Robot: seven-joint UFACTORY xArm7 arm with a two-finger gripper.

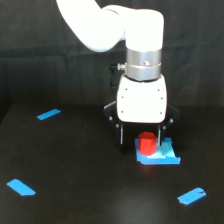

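Observation:
A white robot arm reaches down from the top of the camera view, ending in my gripper [141,136]. Its thin dark fingers stand apart, so the gripper looks open. Just below the hand is a small red object [147,144], rounded in outline. The red object is on or in a light blue tray-like piece [172,158]. From this angle I cannot tell whether either finger touches the red object, or how far the fingertips are above it.
Blue strips lie on the dark table at the back left [48,114], front left [20,187] and front right [191,196]. Bare dark surface fills the middle and left. A dark curtain hangs behind.

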